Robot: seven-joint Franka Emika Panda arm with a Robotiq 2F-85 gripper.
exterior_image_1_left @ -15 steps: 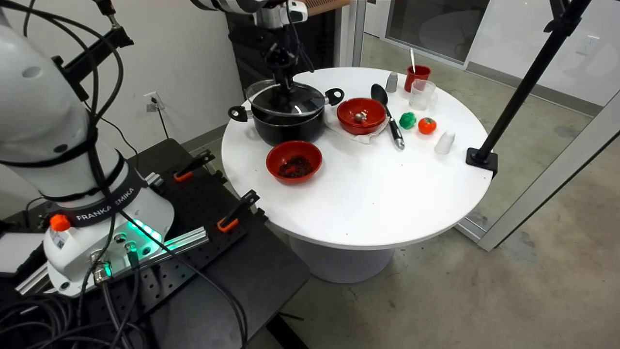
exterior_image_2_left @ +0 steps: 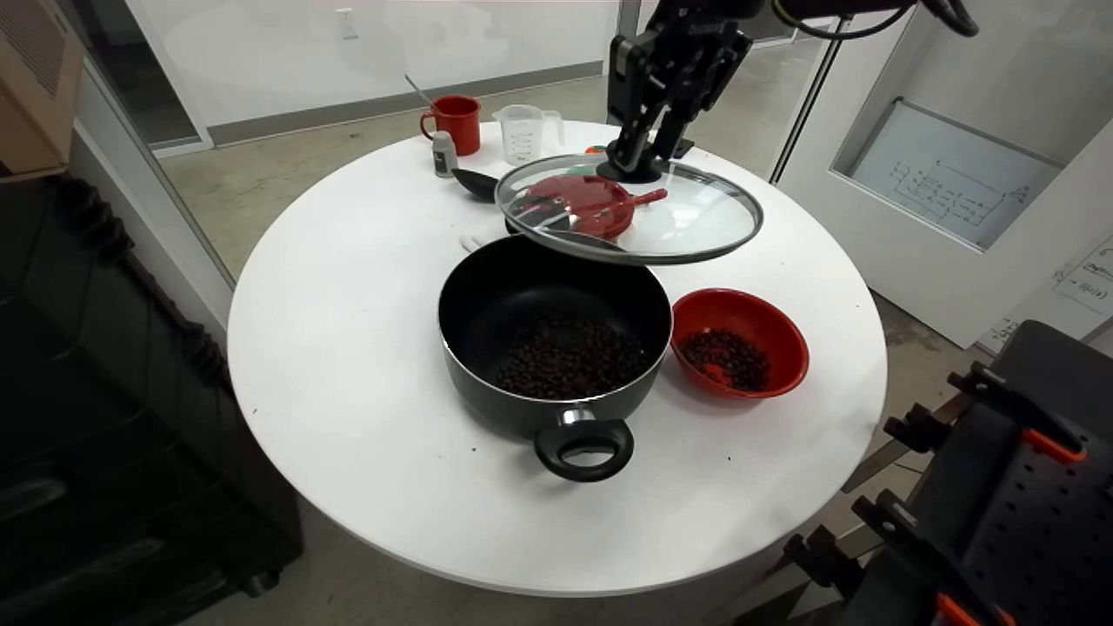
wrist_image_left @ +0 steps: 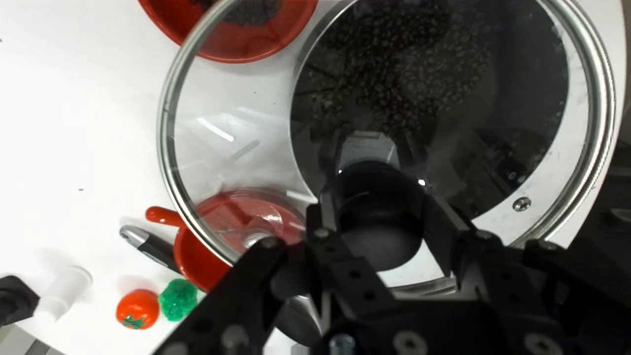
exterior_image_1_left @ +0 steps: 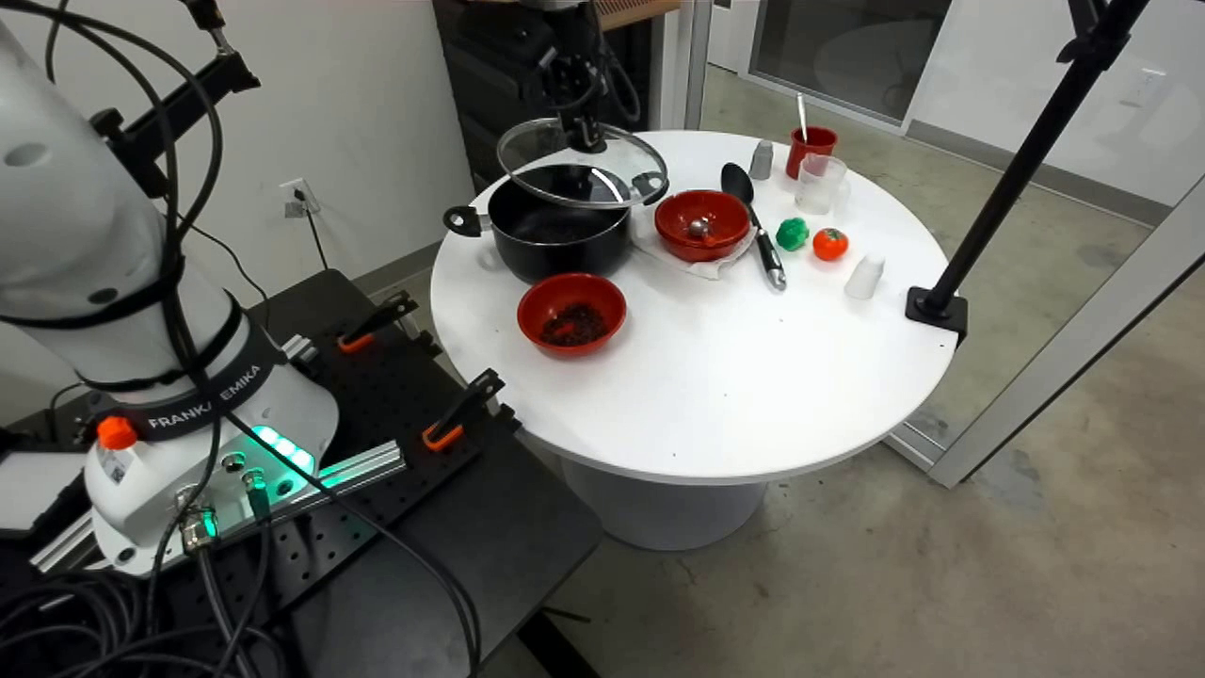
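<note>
Held in the air by its black knob is a round glass lid [exterior_image_2_left: 709, 214] with a metal rim; my gripper [exterior_image_2_left: 638, 167] is shut on that knob [wrist_image_left: 378, 219]. The black pot [exterior_image_2_left: 501, 391] stands on the table, with dark beans [exterior_image_2_left: 569, 360] across its bottom. In exterior view 2 the lid is tilted and sits above the pot's far side, off to the right, leaving the pot's mouth largely uncovered. Through the glass, the wrist view shows the pot and its beans. A red bowl [exterior_image_2_left: 780, 334] holding more dark beans stands close beside the pot.
Red bowls [exterior_image_1_left: 702, 215] on a white cloth, a black spoon [exterior_image_1_left: 765, 243], a green item [exterior_image_1_left: 792, 234], a tomato [exterior_image_1_left: 830, 244], a white shaker [exterior_image_1_left: 865, 277], a clear measuring cup [exterior_image_1_left: 819, 185] and a red mug [exterior_image_1_left: 811, 147] stand beyond the pot. The table's front [exterior_image_1_left: 723, 384] is clear.
The lid has risen with my gripper and shifted right in exterior view 1. It was low over the pot; now a gap shows between them. The bowls and other objects have not moved.
</note>
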